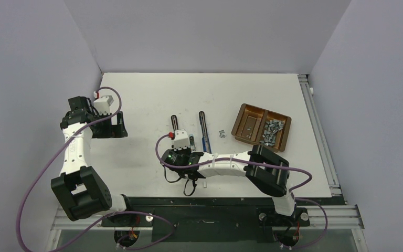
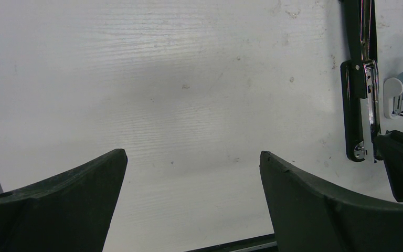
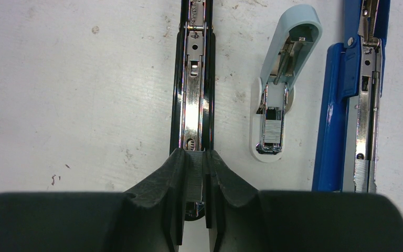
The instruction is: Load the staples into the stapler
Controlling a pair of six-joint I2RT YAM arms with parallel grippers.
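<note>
An opened black stapler lies lengthwise in the middle. My right gripper is over its magazine's front end, shut on a grey strip of staples that lies in line with the channel; whether it is seated is hidden by the fingers. Beside it stand a pale blue-white stapler with raised top and a blue stapler, also opened, with staples in its channel. My left gripper stands open at the left of the table, nothing between its fingers.
A brown two-compartment tray at the right holds many grey staple pieces. A few loose staple pieces lie between it and the staplers. The table's left and back are clear.
</note>
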